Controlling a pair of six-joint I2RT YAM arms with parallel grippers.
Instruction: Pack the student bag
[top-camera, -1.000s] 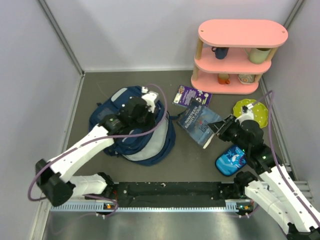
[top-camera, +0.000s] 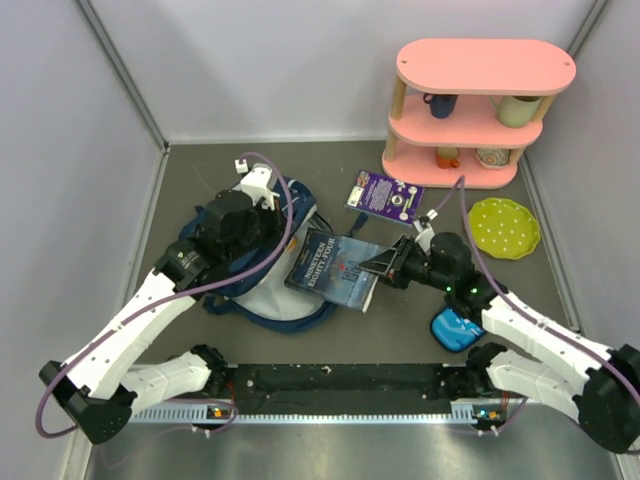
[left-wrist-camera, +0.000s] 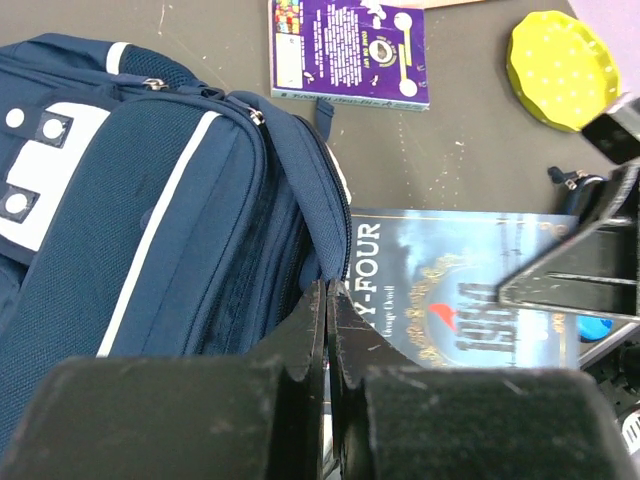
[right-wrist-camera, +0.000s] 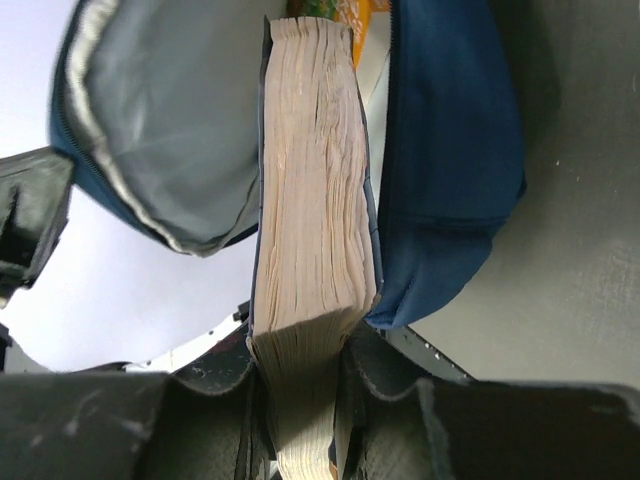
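Note:
The blue backpack (top-camera: 262, 318) lies on the left of the table, its flap pulled back so that the pale inside shows. My left gripper is shut on the edge of the flap (left-wrist-camera: 325, 215) beside the zipper. In the top view my right gripper (top-camera: 372, 264) is shut on the dark book (top-camera: 330, 265) titled Nineteen Eighty-Four. The book's far end is over the bag's mouth. In the right wrist view its page block (right-wrist-camera: 310, 180) stands between the fingers, and an orange item (right-wrist-camera: 352, 15) shows inside the bag.
A purple boxed book (top-camera: 386, 196) lies behind, near the pink shelf (top-camera: 455, 170). To the right are a yellow-green plate (top-camera: 505, 222) and a blue case (top-camera: 457, 328). Bare table lies in front of the book.
The left gripper drew the flap back to the left, opening the bag. The right gripper carried the book leftward, from clear of the bag to its mouth.

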